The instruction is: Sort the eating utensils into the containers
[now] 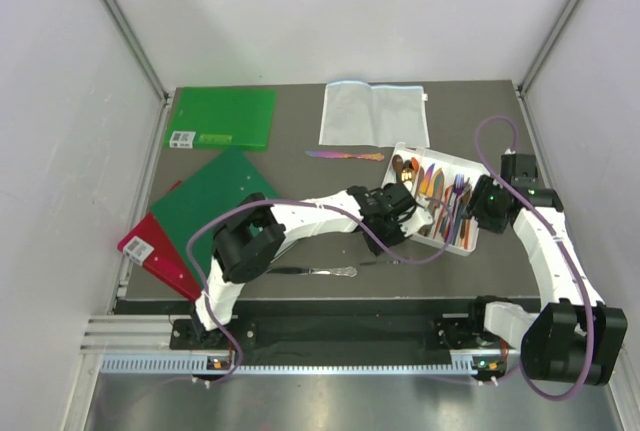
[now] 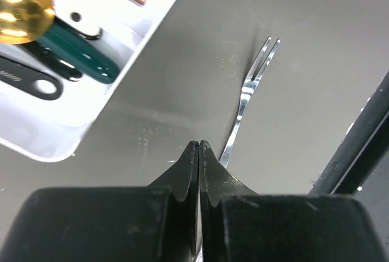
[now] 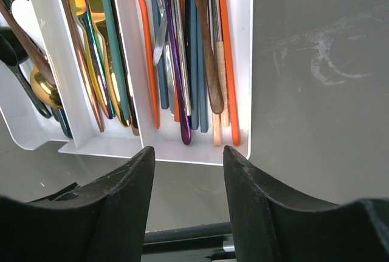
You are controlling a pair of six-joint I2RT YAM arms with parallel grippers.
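Note:
A small silver fork with two tines [image 2: 246, 92] lies flat on the grey table in the left wrist view, its handle running down behind my left gripper. That gripper is shut with its tips together and nothing between them; the fork is outside, below the fingers. The white divided tray [image 3: 109, 146] stands to the fork's left there, holding spoons, knives and forks in its compartments. My right gripper is open and empty over the tray's near edge. From above, a silver knife with an ornate end [image 1: 335, 271] and a rainbow-coloured knife [image 1: 345, 155] lie outside the tray.
Green folders [image 1: 235, 116] and a red folder [image 1: 165, 256] cover the left side. A clear pouch [image 1: 374, 114] lies at the back. The black rail [image 2: 358, 143] runs along the table's front edge. Bare table spans the middle.

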